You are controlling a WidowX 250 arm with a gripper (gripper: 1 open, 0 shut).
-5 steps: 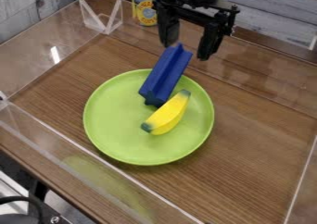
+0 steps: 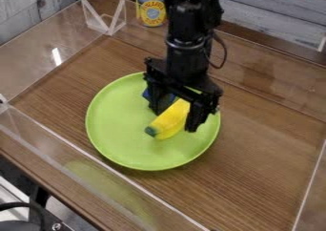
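Observation:
My gripper (image 2: 176, 99) stands open, lowered over a round green plate (image 2: 121, 144). Below and between its black fingers is a yellow object with a green tip, likely a toy banana (image 2: 170, 120). Part of a blue object (image 2: 149, 94) shows behind the left finger; the rest is hidden by the gripper.
A can with a yellow label (image 2: 152, 8) stands at the back near the wall. The wooden table (image 2: 268, 149) is clear at the right and upper left. A dark cable lies at the lower left edge.
My gripper has come down and forward from the back of the table to over the plate, now covering much of the blue object.

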